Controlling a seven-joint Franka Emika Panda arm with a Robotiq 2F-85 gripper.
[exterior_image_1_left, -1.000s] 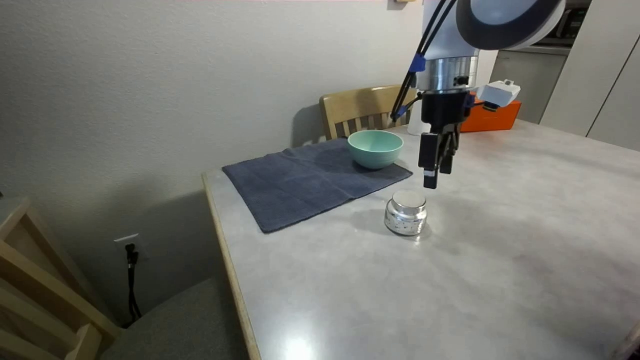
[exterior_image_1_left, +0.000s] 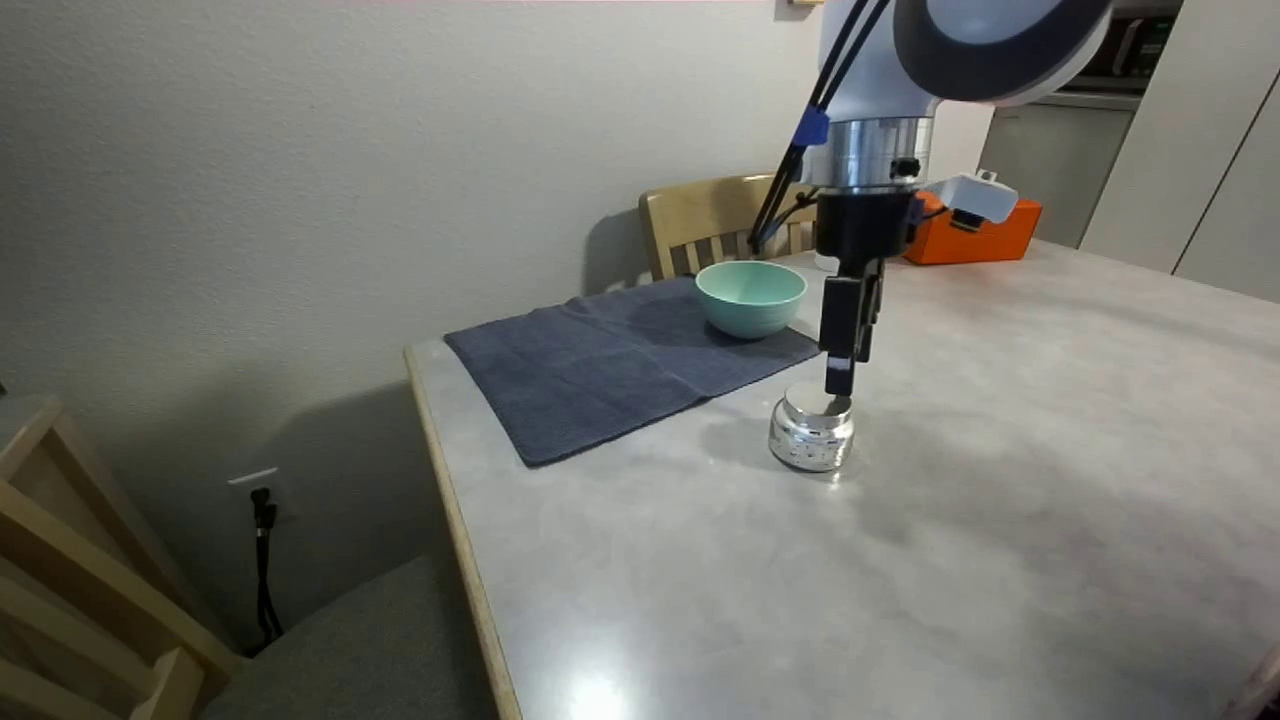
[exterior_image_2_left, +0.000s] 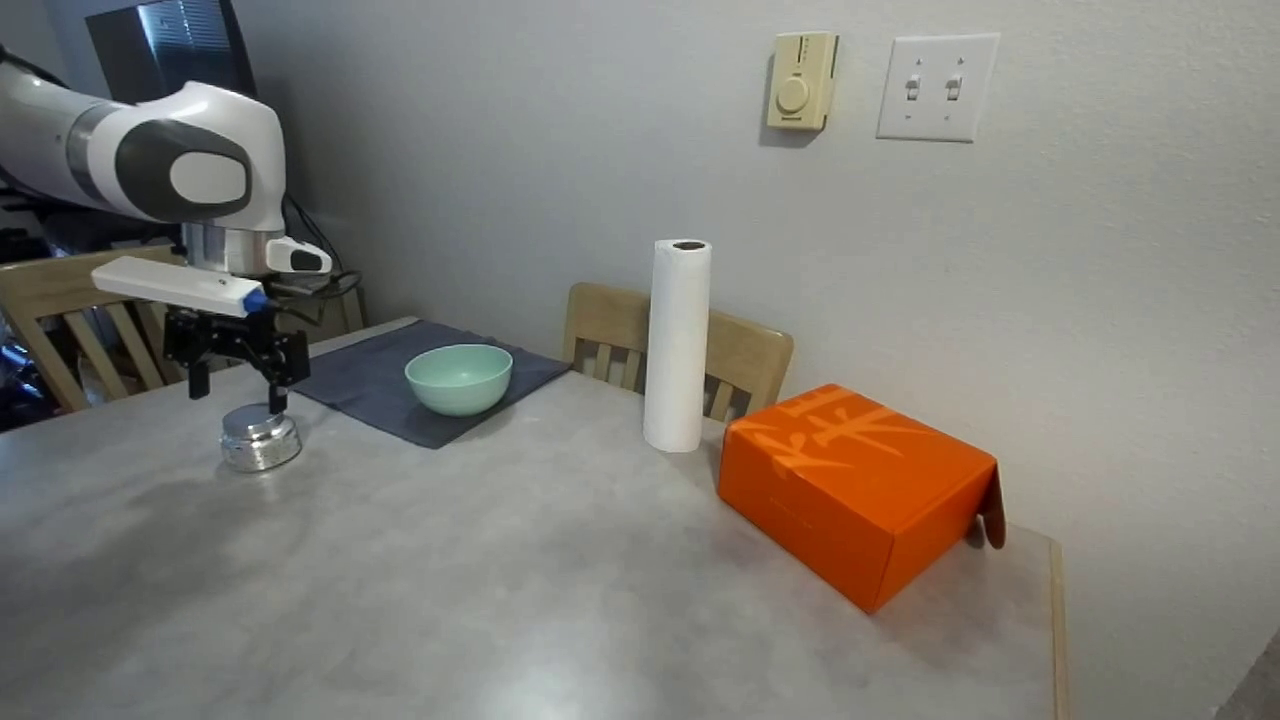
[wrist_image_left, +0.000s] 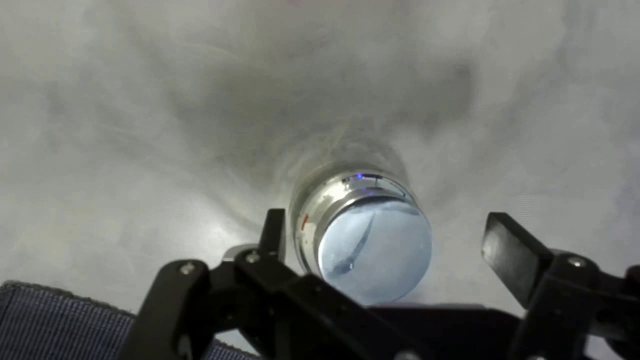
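A small silver jar (exterior_image_1_left: 811, 438) with a flat round lid stands upright on the grey table. My gripper (exterior_image_2_left: 239, 390) hangs over it, pointing down, with its two black fingers spread wide. Seen from the wrist, the jar's lid (wrist_image_left: 378, 252) shows in the space between the open fingers, nearer to the left finger (wrist_image_left: 274, 231) than to the right one. The fingertips look to be at about the height of the lid or just above it; whether one touches the jar cannot be told. Nothing is gripped.
Behind the jar, a mint-green bowl (exterior_image_1_left: 752, 299) rests on a dark blue cloth (exterior_image_1_left: 600, 372). Farther along the table are a paper roll (exterior_image_2_left: 678, 348) and an orange box (exterior_image_2_left: 858, 480). The front of the table is clear.
The arm has come down and a little to the left in exterior view 1, bringing my gripper closer to the jar. Jar, bowl and cloth have stayed in place.
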